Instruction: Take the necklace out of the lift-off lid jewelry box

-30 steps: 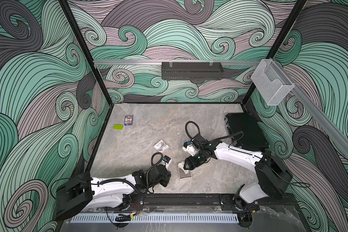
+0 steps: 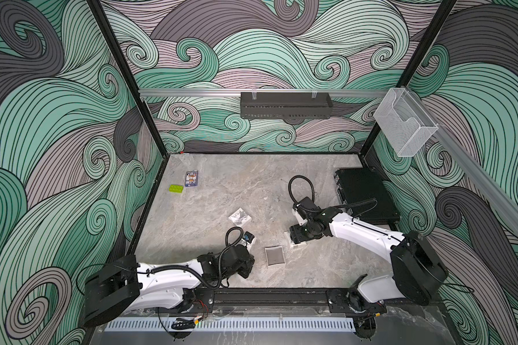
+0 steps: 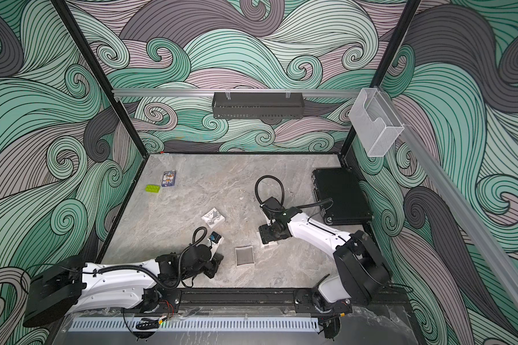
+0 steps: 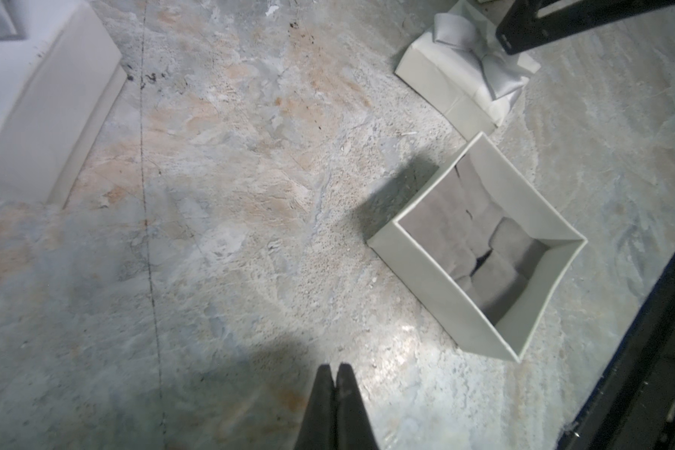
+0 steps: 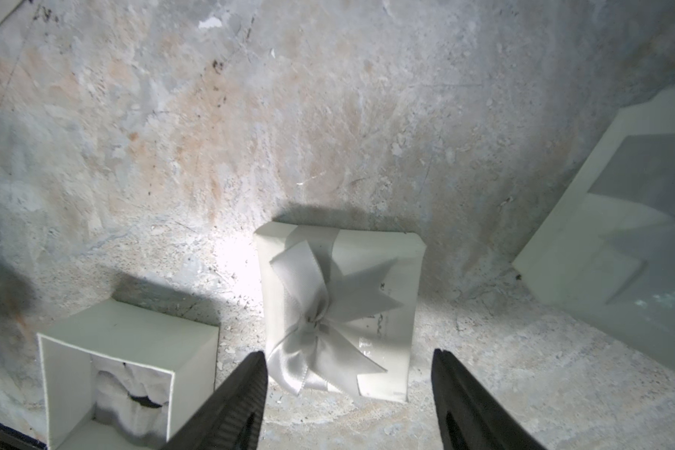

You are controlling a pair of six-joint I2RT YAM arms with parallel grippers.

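Note:
The open white jewelry box sits on the table in the left wrist view, its grey insert creased with a dark slit. No necklace can be made out. The lid, topped with a grey bow, is beside the box, low at the tabletop. My right gripper straddles the lid, one finger at either side. A narrow gap shows at the right finger; whether the lid is gripped cannot be told. My left gripper is shut, nothing between its fingertips, over bare table left of the box.
A second white box with a ribbon stands farther back. A pale blurred shape fills the right side of the right wrist view. At far left lie a card box and a green block. A black case occupies the right rear.
My right gripper was above the jewelry box a second ago; it has moved right, and the box stands uncovered. White lid surface shows lower under it now. The left arm stays still.

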